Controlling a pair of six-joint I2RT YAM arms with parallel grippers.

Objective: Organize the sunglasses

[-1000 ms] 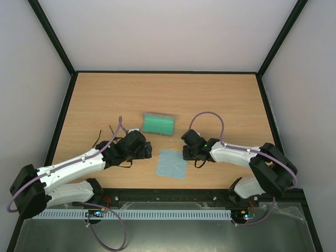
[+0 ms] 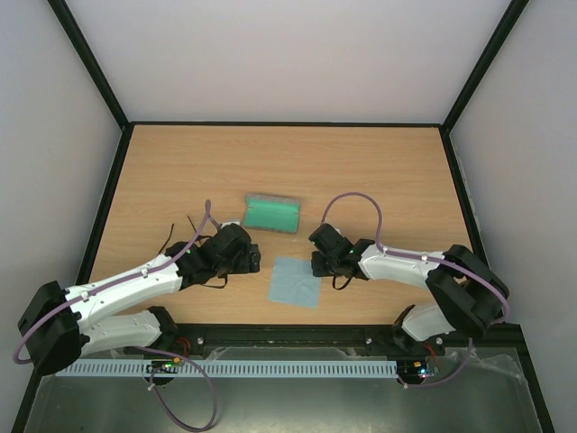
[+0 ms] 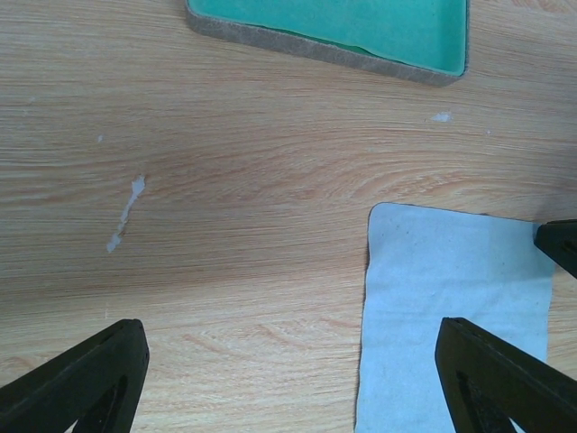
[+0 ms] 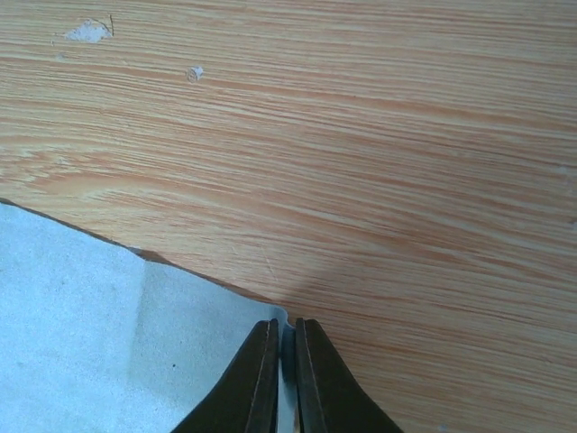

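Note:
A light blue cloth [image 2: 294, 283] lies flat on the table. My right gripper is shut at the cloth's upper right corner; whether cloth sits between its fingertips is hard to tell. My left gripper stands open over bare wood left of the cloth, nothing between its fingers. A grey case with green lining [image 2: 271, 214] lies behind the cloth, also at the top of the left wrist view [image 3: 329, 23]. I cannot make out sunglasses in these views.
The wooden table [image 2: 288, 153] is clear at the back and at the right behind my right arm. Thin dark items behind my left arm at the left are too small to identify. A dark frame borders the table.
My right arm has shifted very slightly left in the top view. The left arm, cloth and case look unmoved.

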